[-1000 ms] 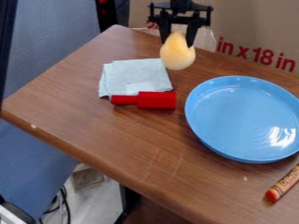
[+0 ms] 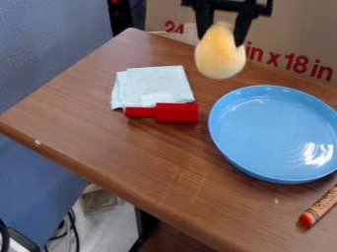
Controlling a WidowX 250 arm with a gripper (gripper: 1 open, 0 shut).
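My gripper (image 2: 226, 20) hangs at the top centre, shut on a pale yellow, pear-shaped object (image 2: 220, 55), held up near the table's back edge. A folded light cloth (image 2: 152, 85) lies on the wooden table, with a red brush-like tool (image 2: 175, 113) just in front of it. A blue plate (image 2: 270, 133) sits to the right.
An orange crayon-like stick (image 2: 320, 205) lies at the right front. A cardboard panel (image 2: 297, 30) stands behind the table. The left and front of the tabletop (image 2: 86, 138) are clear; cables hang below the left edge.
The gripper and yellow object rose and came slightly right from a second ago to now. The things on the table have not moved.
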